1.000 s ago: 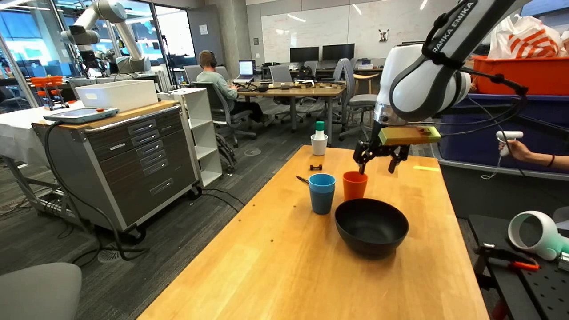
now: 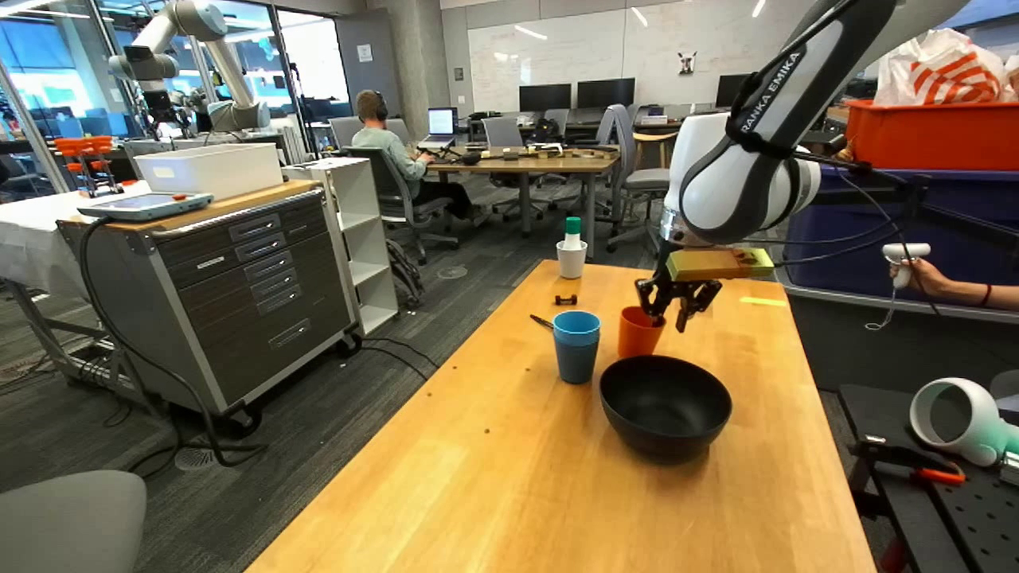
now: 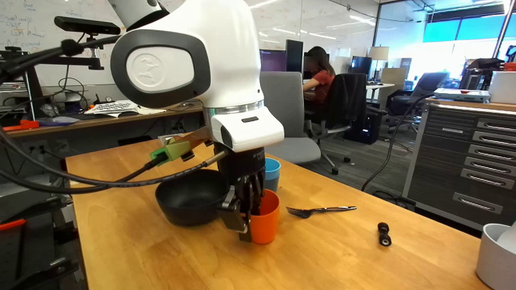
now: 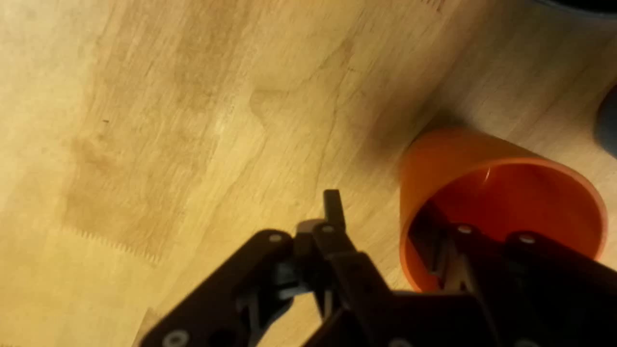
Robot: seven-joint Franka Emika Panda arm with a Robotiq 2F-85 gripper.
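An orange cup (image 2: 638, 334) stands upright on the table, close behind the black bowl (image 2: 665, 406). My gripper straddles the cup's wall: one finger (image 4: 429, 234) reaches inside the cup, while the other finger (image 4: 334, 209) is outside with bare table visible between it and the wall. The fingers are part open, not closed on the rim. In exterior view 2 the orange cup (image 3: 266, 220) is partly hidden behind my fingers. A blue cup (image 2: 577, 347) stands to the left of the orange one in exterior view 1.
A fork (image 3: 321, 210) and a small black dumbbell-shaped piece (image 3: 384, 234) lie on the table (image 3: 314, 256). At the far end a white cup (image 2: 571, 259) holds a green-capped bottle (image 2: 573, 229). The table's near half is clear.
My gripper has come down and slightly left, its finger now inside the orange cup. Its fingers stand closer together than before. The orange cup has shifted slightly.
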